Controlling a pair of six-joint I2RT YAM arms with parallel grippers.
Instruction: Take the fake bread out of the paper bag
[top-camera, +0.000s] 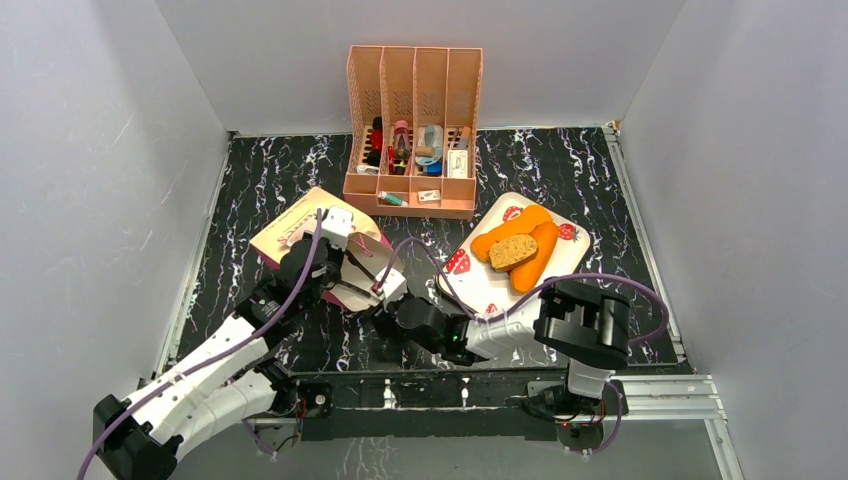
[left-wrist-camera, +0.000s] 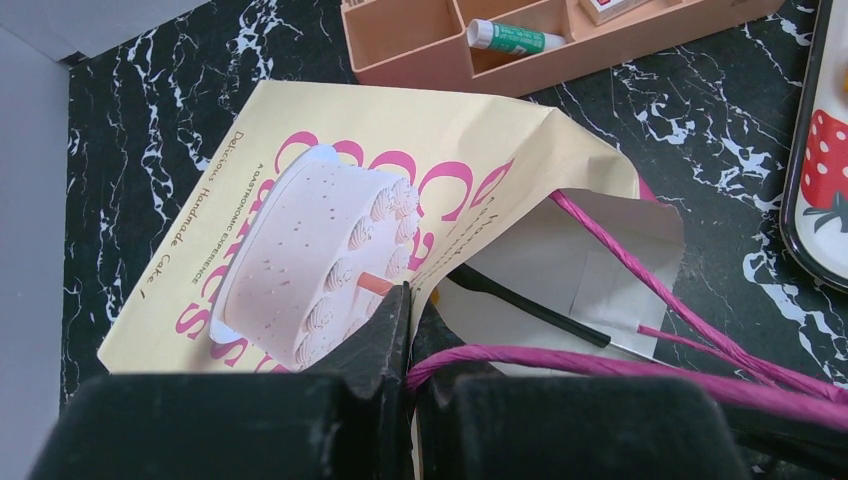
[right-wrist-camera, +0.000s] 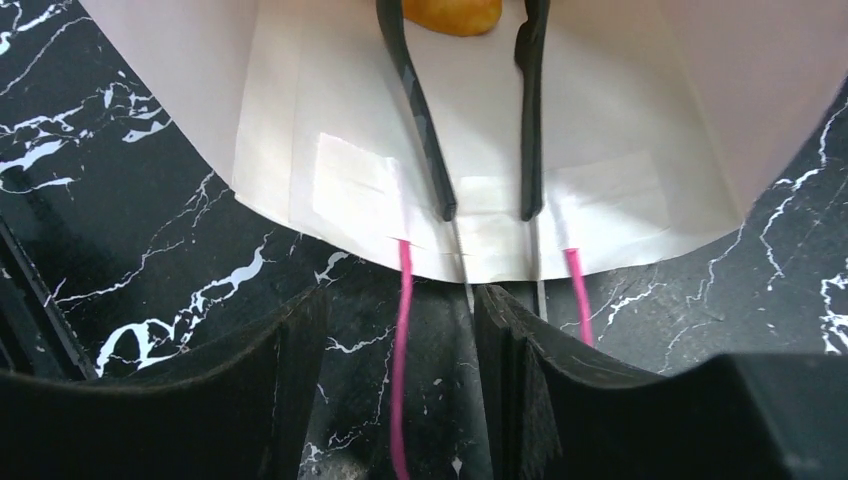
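The cream and pink paper bag (left-wrist-camera: 200, 310) lies on its side at the left, its mouth toward the right. My left gripper is shut on the upper edge of that mouth, the paper pinched between its fingertips. Deep inside, an orange piece of fake bread (right-wrist-camera: 455, 14) shows only in part at the top of the right wrist view. In front of the mouth, my right gripper stands open with its fingers well apart. A pink bag handle (right-wrist-camera: 402, 350) runs through the gap between them, held by neither.
Two black-handled utensils (right-wrist-camera: 532, 120) lie on the bag's inner floor, metal ends pointing outward. At right, a strawberry tray (top-camera: 482, 283) carries two orange breads (top-camera: 536, 262) and a brown slice (top-camera: 513, 252). A pink organizer (top-camera: 427, 208) stands behind.
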